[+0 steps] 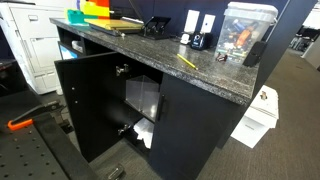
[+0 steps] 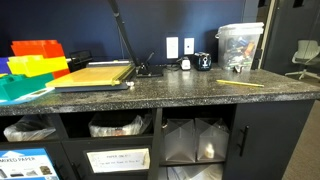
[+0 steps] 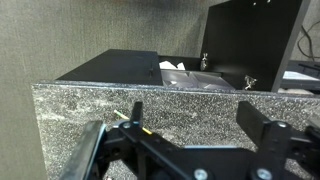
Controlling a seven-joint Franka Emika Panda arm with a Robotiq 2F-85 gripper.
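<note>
My gripper stands open in the wrist view, its dark fingers wide apart with nothing held between them. Below it runs the speckled dark countertop. A thin yellow stick lies on that counter near the left finger, partly hidden by it. From outside, the same yellow stick rests near the counter's front edge. Beneath the counter, a black cabinet door is swung open, showing a clear bin and something white inside. Neither exterior view shows the gripper.
A clear tub with assorted contents sits at the counter's right end. Large coloured blocks and a paper cutter occupy the left. Small black devices stand by the wall. The counter's front middle is mostly clear.
</note>
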